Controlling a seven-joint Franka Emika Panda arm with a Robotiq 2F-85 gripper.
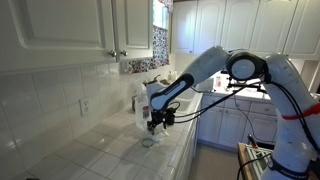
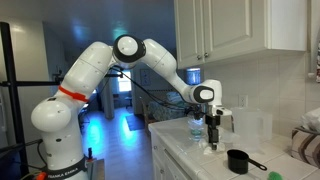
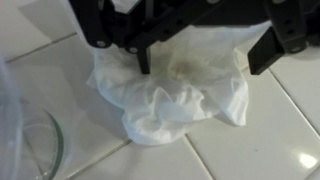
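Crumpled white cloth or paper (image 3: 175, 95) lies on the tiled counter in the wrist view, beneath my gripper. The fingers stand wide apart, one dark finger (image 3: 144, 58) overlapping the white material and the other to its right. Exterior view 2 has the gripper (image 2: 214, 143) pointing down close over the counter, with a bit of the white material (image 2: 209, 151) beside it. From these angles I cannot tell whether the fingers touch it. In exterior view 1 the gripper (image 1: 154, 128) is small and its fingers are hard to make out.
A clear, round-rimmed container (image 3: 45, 140) is close by on the left of the wrist view. A black pot (image 2: 240, 162) and a green object (image 2: 274, 175) occupy the counter in exterior view 2. Bare tiles (image 1: 90, 152) stretch along the counter; cabinets (image 1: 60, 35) hang above.
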